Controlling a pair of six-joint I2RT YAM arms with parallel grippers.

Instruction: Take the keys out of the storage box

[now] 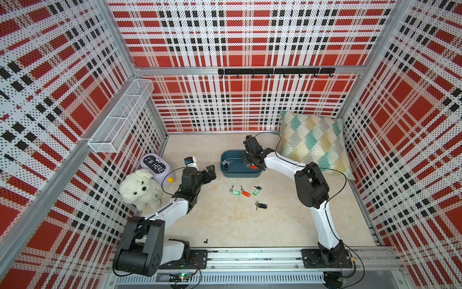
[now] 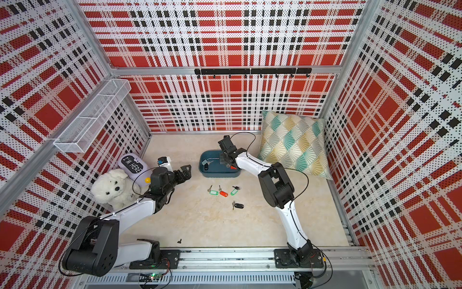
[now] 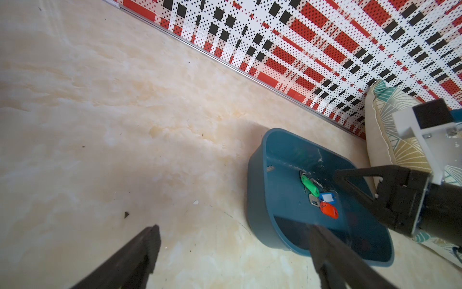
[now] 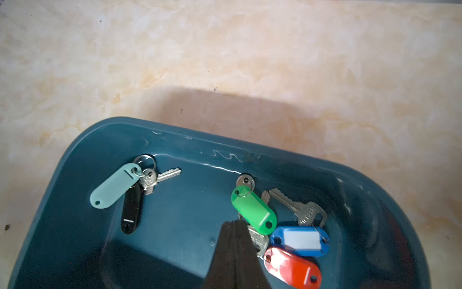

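In the right wrist view the blue storage box (image 4: 192, 137) holds keys with a bright green tag (image 4: 254, 210), a blue tag (image 4: 299, 240), a red tag (image 4: 292, 267), a pale teal tag (image 4: 115, 186) and a black tag (image 4: 131, 209). My right gripper is over the box, its fingers together with nothing between them. The green-tagged key lies outside them, just beyond the tips. My left gripper stands open and empty, left of the box. On the table in front of the box are several removed keys, among them a red-tagged key (image 1: 245, 193) and a black-tagged key (image 1: 261, 205).
A patterned pillow (image 1: 315, 144) leans at the back right. On the left sit a white plush dog (image 1: 140, 188) and a lilac "I'M HERE" cushion (image 1: 156, 166). A wire basket (image 1: 122, 115) hangs on the left wall. The table's front middle is mostly bare.
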